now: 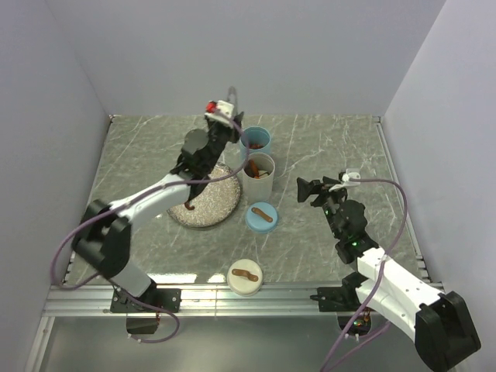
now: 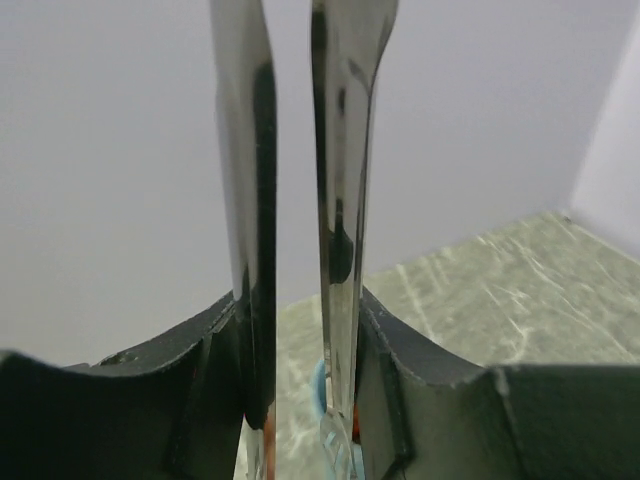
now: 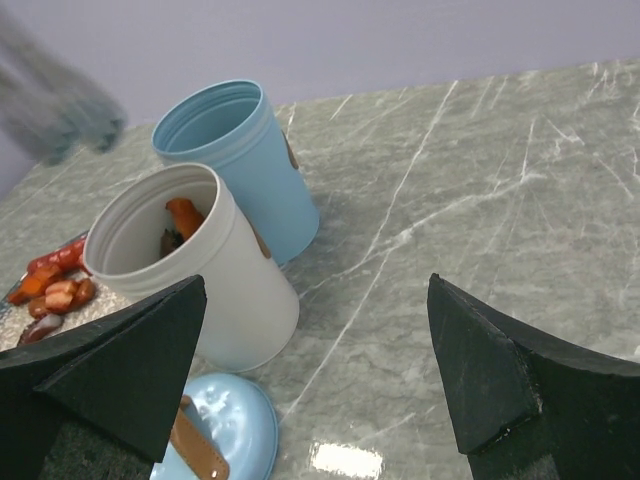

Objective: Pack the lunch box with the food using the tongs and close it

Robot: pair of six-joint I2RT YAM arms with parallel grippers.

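Observation:
In the left wrist view my left gripper has the two long shiny arms of metal tongs (image 2: 345,150) between its fingers. The tongs' blurred tips (image 3: 75,115) show in the right wrist view, with no food visible on them. Below and right of that gripper stands the blue container (image 1: 254,142), with food inside. In front of it is the white container (image 1: 258,188), holding orange and dark pieces. A speckled round plate (image 1: 205,220), partly hidden by the left arm, bears more food (image 3: 60,280). My right gripper (image 1: 304,191) is open and empty, right of the containers.
A blue lid (image 1: 260,225) with a brown handle lies just before the white container. Near the table's front edge lies a white lid (image 1: 245,285). The marble table (image 1: 325,147) is bare at the back right.

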